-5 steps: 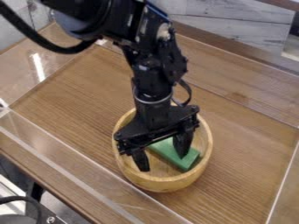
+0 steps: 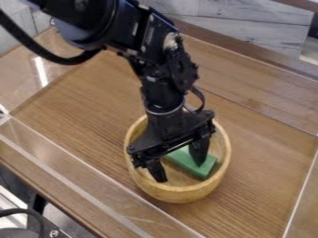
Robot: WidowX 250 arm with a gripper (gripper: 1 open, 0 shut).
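A round tan bowl sits on the wooden table near the front, with a green block lying in its right part. My black gripper reaches down from the top left into the bowl, open, one finger on the left over the bowl's floor and the other at the green block. Whether that finger touches the block is hard to tell; the gripper hides part of it.
Bare wooden table surrounds the bowl on the left, back and right. A pale wall runs along the back. A black cable lies at the lower left beyond the table's front edge.
My gripper has shifted very slightly, and the bowl appears a little further right than before. The green block stays in the bowl.
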